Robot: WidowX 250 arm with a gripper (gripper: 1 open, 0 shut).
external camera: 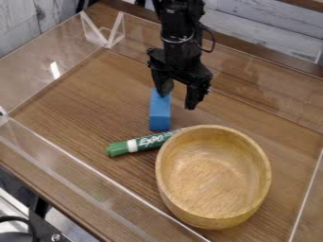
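My black gripper (178,83) stands open over the back middle of the wooden table, its fingers spread to either side. A blue block (159,117) lies just below the left finger, long side front to back. A green cylinder with a white label (128,146) lies diagonally in front of the block. A large tan oval bowl (212,201) fills the front right.
The tabletop (76,104) is bare on the left and at the right behind the bowl. Raised edges run along the back and left. A black cable shows at the bottom left corner.
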